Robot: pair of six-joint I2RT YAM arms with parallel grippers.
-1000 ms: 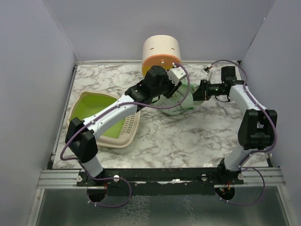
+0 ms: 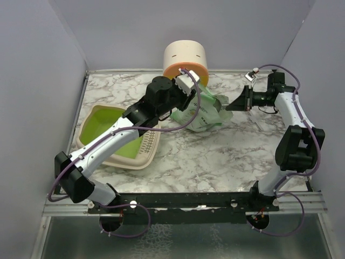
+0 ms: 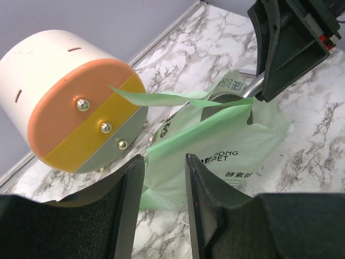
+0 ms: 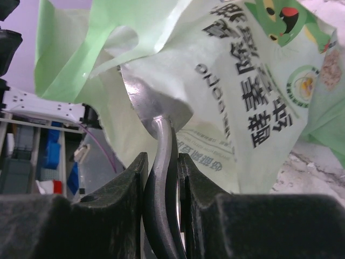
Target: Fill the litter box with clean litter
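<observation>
A pale green litter bag [image 3: 205, 151] lies on the table beside a cylinder, its top loose and gaping. In the right wrist view a metal scoop [image 4: 153, 102] reaches into the bag opening, its handle held in my right gripper. My left gripper is above and left of the bag, partly open, with nothing visible between its fingers. The litter box [image 2: 145, 154], cream with a green inside, sits on the left, partly hidden under my left arm; no litter shows in its visible part.
The white cylinder [image 2: 184, 54] with an orange front stands at the back. Bare marble table [image 2: 188, 167] lies at the front centre and on the right. Walls bound the table on the sides and back.
My left arm has moved back leftward, away from the bag. My right gripper has moved right with the scoop, drawing it partway out of the bag.
</observation>
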